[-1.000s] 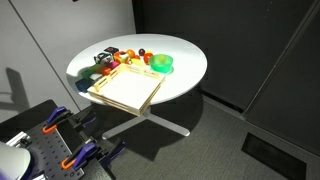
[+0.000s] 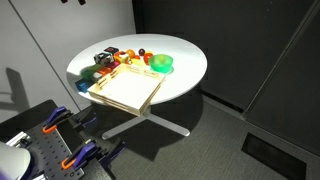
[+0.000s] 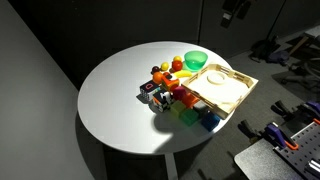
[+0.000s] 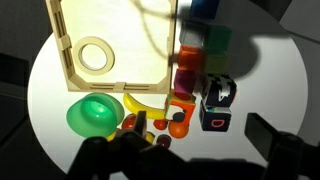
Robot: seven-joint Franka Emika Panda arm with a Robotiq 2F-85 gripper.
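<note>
High above the round white table, my gripper looks down with its dark fingers point(image 4: 262, 137) spread wide and nothing between them. In exterior view 2 the gripper point(image 3: 235, 14) hangs at the top, well clear of everything. Below it lies a shallow wooden tray point(image 4: 119, 87), holding a pale ring point(image 4: 110, 54). Beside the tray runs a group of coloured blocks, among them an orange block point(image 4: 191, 33), a green block point(image 4: 217, 41) and a dark red block point(image 4: 184, 82). Two black cubes point(image 4: 215, 119) with markings sit close by.
A green bowl point(image 4: 93, 116) stands past the tray's edge, near a yellow banana point(image 4: 144, 108) and several small toy fruits. A blue block point(image 3: 209, 121) lies by the table edge. Much of the white tabletop point(image 3: 115, 110) is bare.
Over the last second, the bit of gripper at the top left of exterior view 1 has shifted slightly down and to the right. Objects on the table stay where they were.
</note>
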